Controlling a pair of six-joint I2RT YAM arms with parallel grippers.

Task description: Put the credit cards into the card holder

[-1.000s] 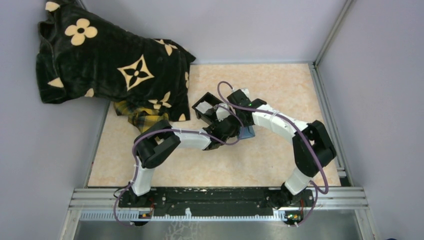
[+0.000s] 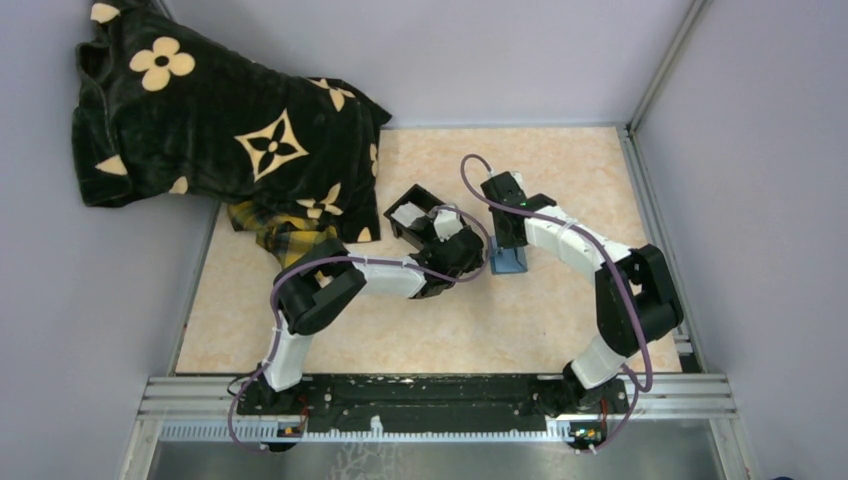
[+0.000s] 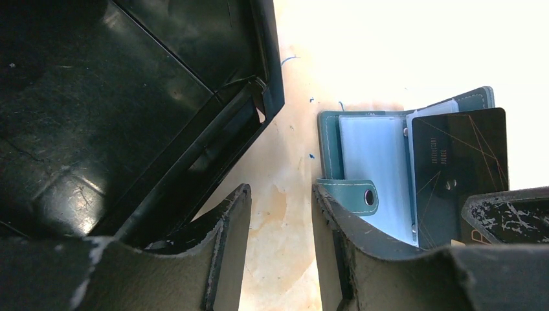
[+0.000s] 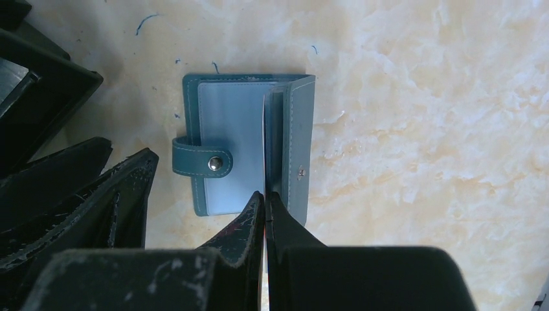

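Note:
The blue card holder (image 2: 508, 260) (image 3: 375, 152) (image 4: 230, 107) lies right of the black tray (image 2: 395, 215) (image 3: 97, 116). In the left wrist view a black card (image 3: 459, 155) stands out over its right side. My left gripper (image 2: 466, 266) is part open beside the holder, nothing between its fingertips. My right gripper (image 2: 508, 240) is shut at the holder's raised right flap, seen edge-on in the right wrist view; I cannot tell whether it pinches a thin edge there.
A dark patterned blanket (image 2: 230, 120) with a yellow plaid cloth (image 2: 280, 240) covers the back left. The table's right and front areas are clear.
The right arm and the card holder have moved to the right, away from my left gripper and the tray. The left arm has shifted slightly.

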